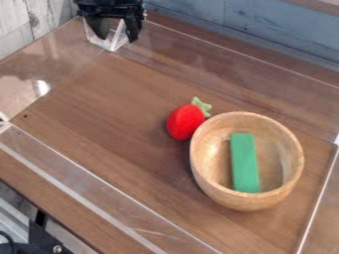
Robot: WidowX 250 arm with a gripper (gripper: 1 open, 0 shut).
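Observation:
The black gripper [111,16] is at the top left edge of the camera view, partly cut off, over a clear, angular object [106,38] at the back left corner of the table; whether its fingers are open or shut cannot be made out. A red strawberry [185,122] with green leaves lies left of a wooden bowl [279,189]. A green block [244,162] rests inside the bowl.
The wooden table [113,119] has clear room at its middle and left. A grey-blue plank wall [265,30] runs along the back, and white planks stand at the left. The table's front left edge shows at lower left.

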